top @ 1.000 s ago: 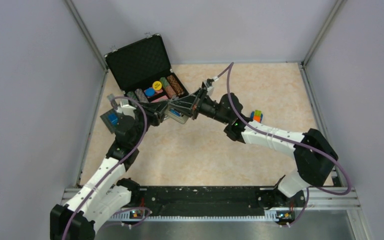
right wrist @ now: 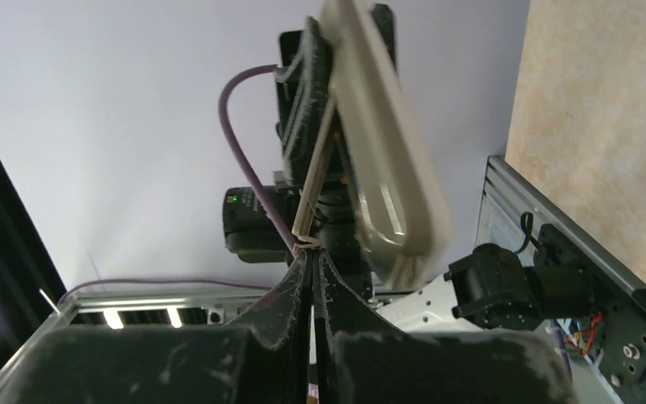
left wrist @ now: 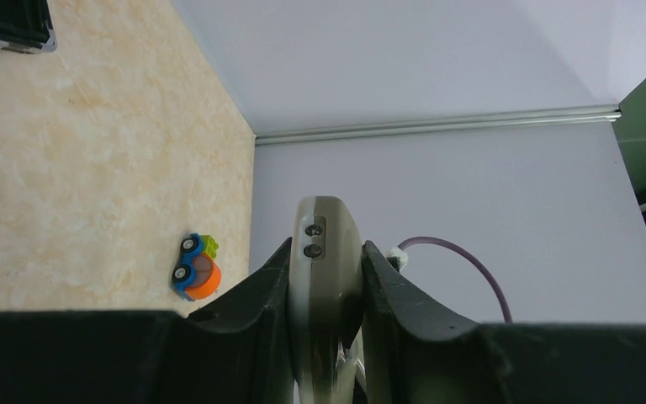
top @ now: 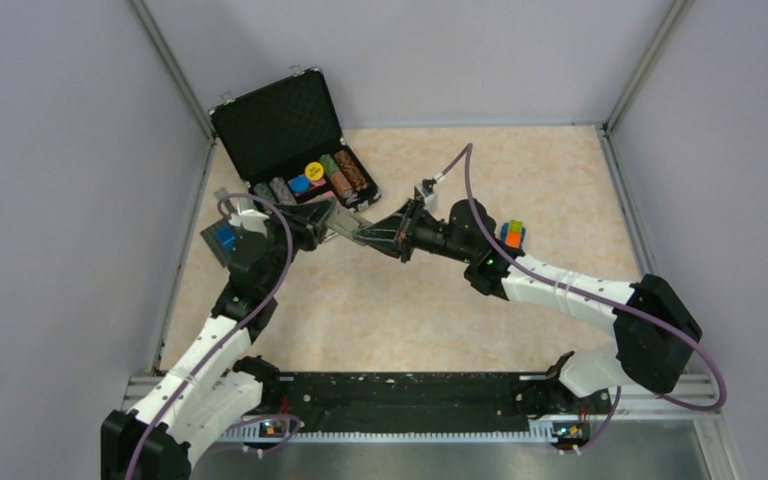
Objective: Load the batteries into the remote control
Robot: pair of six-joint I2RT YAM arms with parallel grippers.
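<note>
The pale remote control is held up in mid-air by my left gripper; in the left wrist view its end stands between the shut fingers. My right gripper is at the remote's other end. In the right wrist view its shut fingertips meet the edge of the remote, by a thin strip; I cannot tell whether they grip that strip. The batteries cannot be made out.
An open black case with chips stands at the back left, a grey board at the left. A toy lies at the right. The front middle of the table is clear.
My right gripper has moved right and toward the front, to the remote's front end; the blue seen on the remote earlier is covered now. The left gripper has stayed still.
</note>
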